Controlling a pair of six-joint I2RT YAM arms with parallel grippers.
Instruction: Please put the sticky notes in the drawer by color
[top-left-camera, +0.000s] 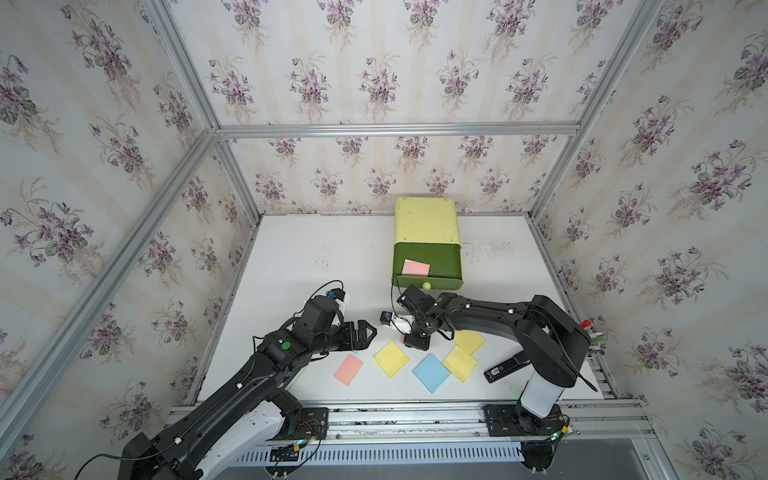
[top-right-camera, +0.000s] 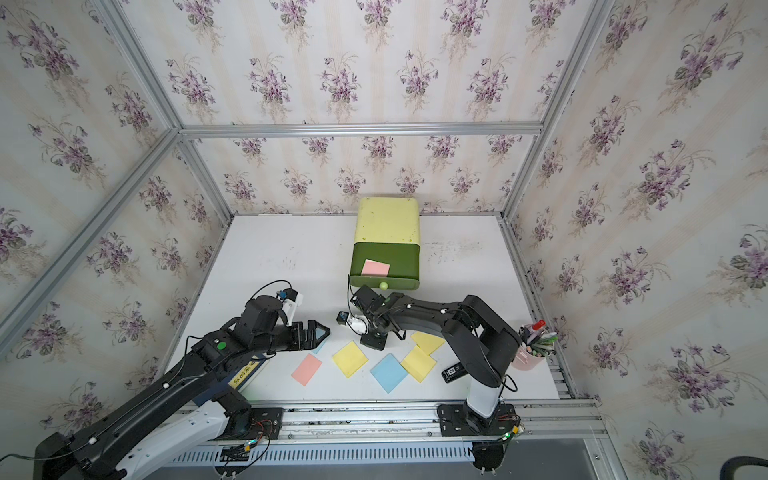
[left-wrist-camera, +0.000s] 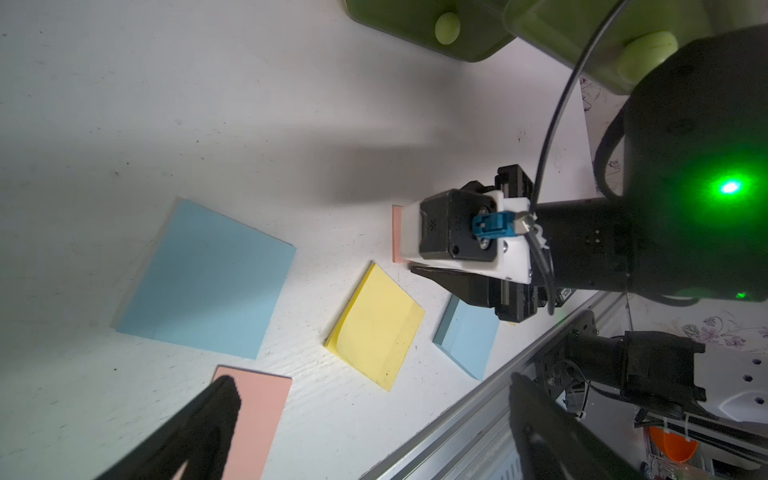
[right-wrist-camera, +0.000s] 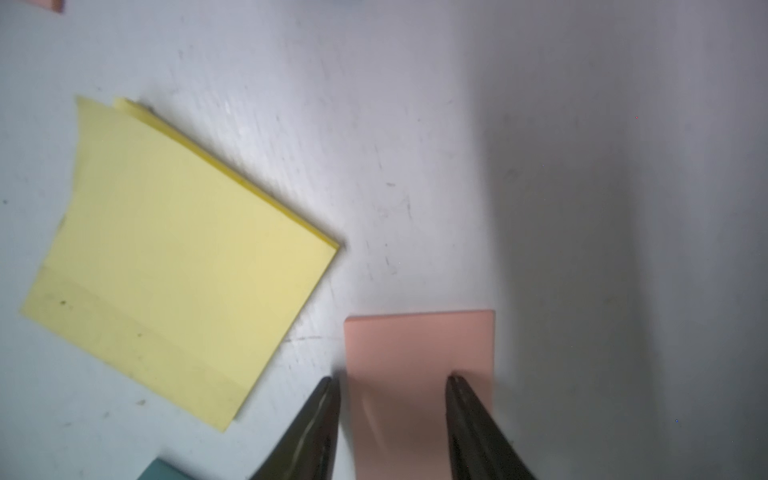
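Note:
A pink sticky pad (right-wrist-camera: 420, 352) lies flat on the table below my right gripper, its fingers part open. One finger (right-wrist-camera: 324, 416) stands just off the pad's left side; the other finger (right-wrist-camera: 464, 408) overlaps the pad near its right side. Whether they touch it I cannot tell. My left gripper hangs open with nothing held, above another pink pad (left-wrist-camera: 252, 408). Near it lie a blue pad (left-wrist-camera: 212, 276) and a yellow pad (left-wrist-camera: 374, 324). In the top left view, another pink pad (top-left-camera: 415, 268) rests inside the pulled-out green drawer (top-left-camera: 448, 281).
Toward the front lie a blue pad (top-left-camera: 431, 373) and overlapping yellow pads (top-left-camera: 460, 364). A black object (top-left-camera: 507, 366) sits at right. A cup of pens (top-right-camera: 532, 348) stands at the right edge. The table's back left is clear.

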